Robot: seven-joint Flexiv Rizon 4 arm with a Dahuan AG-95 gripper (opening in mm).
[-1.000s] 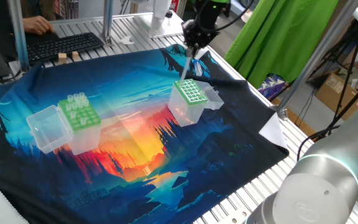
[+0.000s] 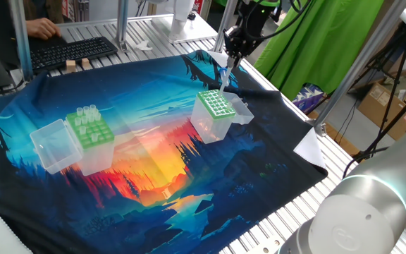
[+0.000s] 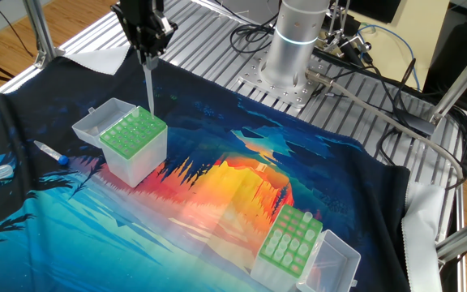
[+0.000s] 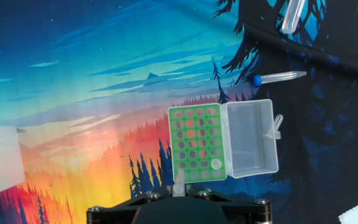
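Note:
My gripper [image 3: 146, 55] is shut on a long, clear pipette tip [image 3: 149, 86], which hangs almost straight down. The lower end of the tip is close to the edge of a green-topped rack box [image 3: 134, 136], near its top; whether it touches cannot be told. In the wrist view the green grid [image 4: 196, 140] shows mostly empty holes, with one pale tip [image 4: 216, 164] seated near a corner. A second green-topped rack [image 2: 91, 130] holds several clear tips standing upright. Both boxes have their lids swung open.
A blue-capped tube [image 4: 279, 77] and a larger clear tube [image 4: 293, 16] lie on the patterned cloth beyond the first rack. The open lid [image 4: 251, 138] adjoins that rack. Between the two racks the cloth [image 2: 150, 159] is clear.
In exterior view 1 my gripper has shifted rightward with the tip, whose lower end has moved along the far edge of the rack. The boxes have stayed put.

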